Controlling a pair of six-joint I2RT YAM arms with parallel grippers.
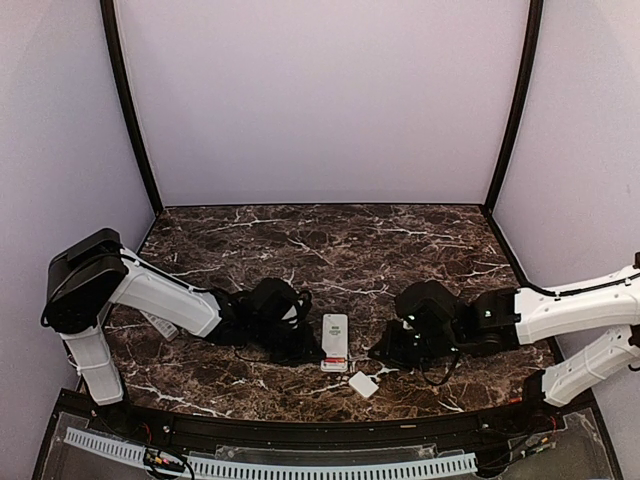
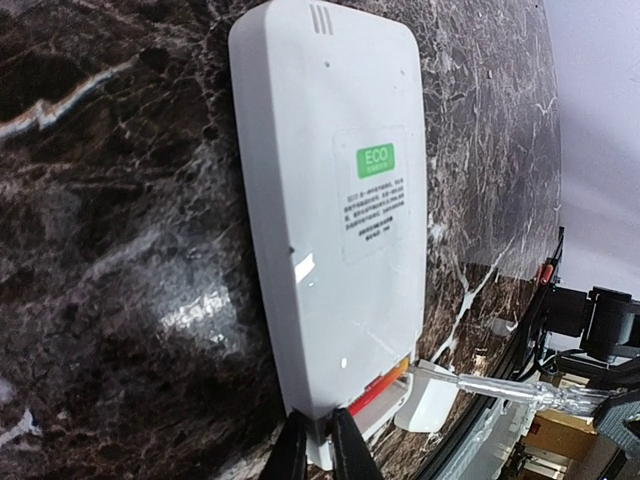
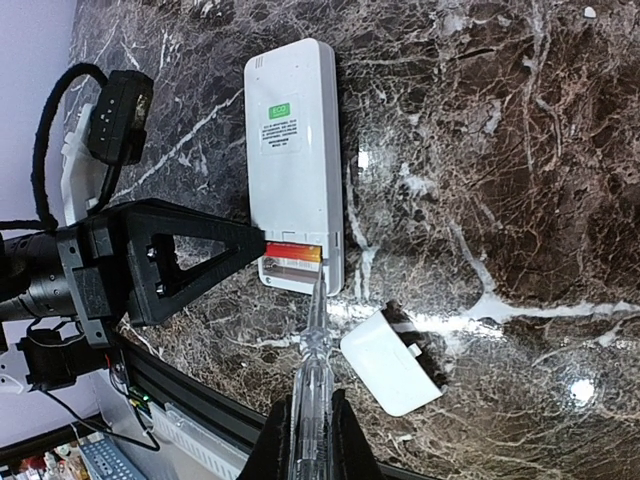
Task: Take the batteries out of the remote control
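The white remote (image 1: pixel 335 330) lies back-up with its battery bay open at the lower end, a red-and-orange battery (image 3: pixel 292 251) inside. My left gripper is at that end, its fingertips against the bay's left edge; how far they are apart is hard to tell. My right gripper is shut on a clear, slender pointed tool (image 3: pixel 314 370), whose tip reaches the right end of the battery. The detached white cover (image 3: pixel 390 362) lies below and right of the remote.
Another white object (image 1: pixel 160 324) lies at the left, partly behind the left arm. The back of the marble table (image 1: pixel 320 240) is clear; the front edge runs close below the cover.
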